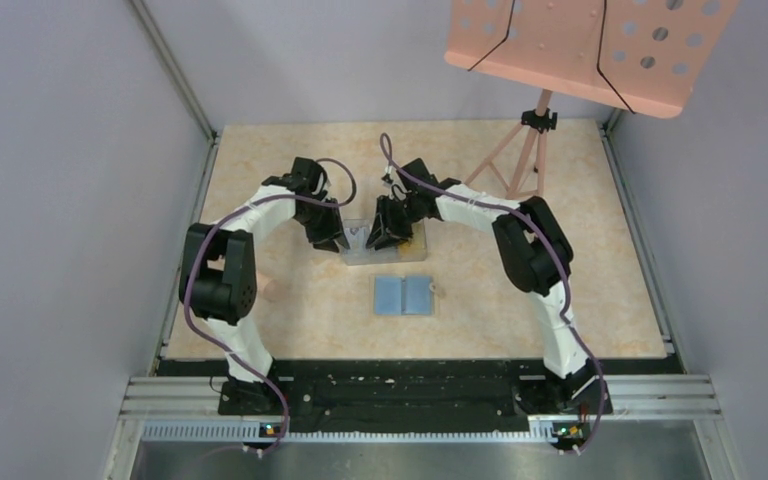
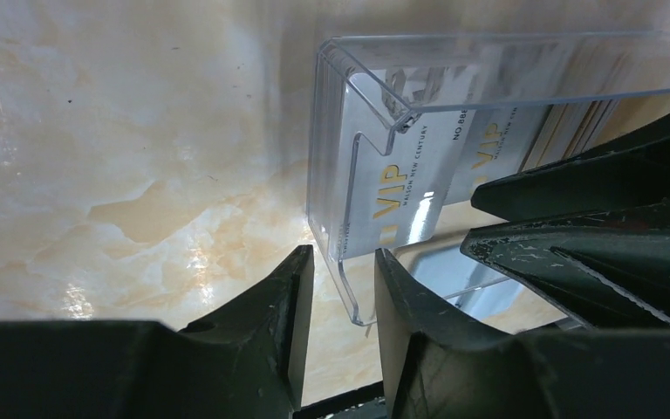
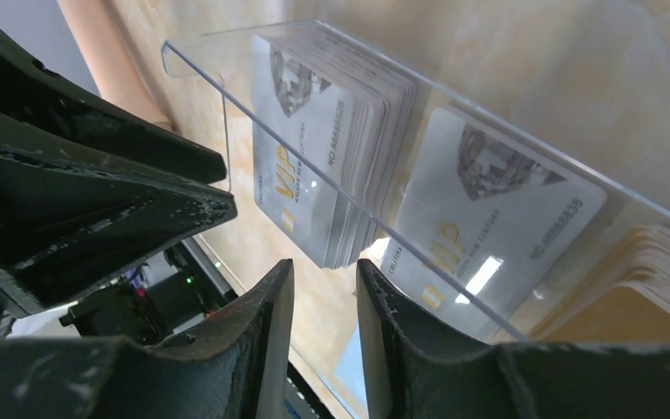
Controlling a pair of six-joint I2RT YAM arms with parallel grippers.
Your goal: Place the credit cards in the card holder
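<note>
A clear acrylic box (image 2: 331, 52) holds stacks of silver VIP cards (image 2: 401, 175), a single flatter silver card (image 3: 480, 209) and tan cards (image 3: 663, 279). My left gripper is at the box's left end, part open, with the clear end wall between its fingers. My right gripper hangs over the box, part open, close to the silver stack, with nothing clearly held. Each gripper's dark body appears large in the other's wrist view. The blue card holder (image 1: 403, 295) lies in front of the box.
A pink tripod stand (image 1: 523, 160) with a large panel stands at the back right. A pink object (image 1: 265, 285) lies left, under the left arm. The table's front and back middle are largely clear.
</note>
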